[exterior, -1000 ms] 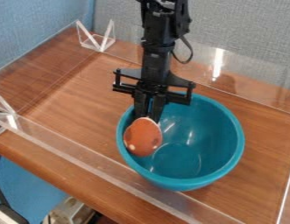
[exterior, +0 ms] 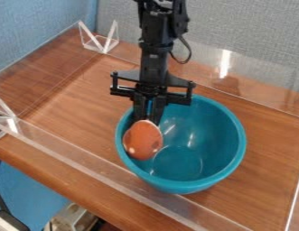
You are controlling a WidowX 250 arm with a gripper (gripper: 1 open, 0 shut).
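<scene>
My gripper (exterior: 144, 115) points straight down at the left inner side of a teal bowl (exterior: 194, 157), shut on an orange, rounded object (exterior: 143, 140) that hangs just below it inside the bowl near the left wall. The fingertips are partly hidden, and I cannot tell exactly what the orange object is.
The bowl stands on a wooden table (exterior: 70, 104) with clear low panels along its edges and white brackets at the left. Free tabletop lies to the left of the bowl. The front left edge drops to a blue floor (exterior: 25, 189).
My gripper, the orange object and the bowl have all shifted slightly to the left over the last second.
</scene>
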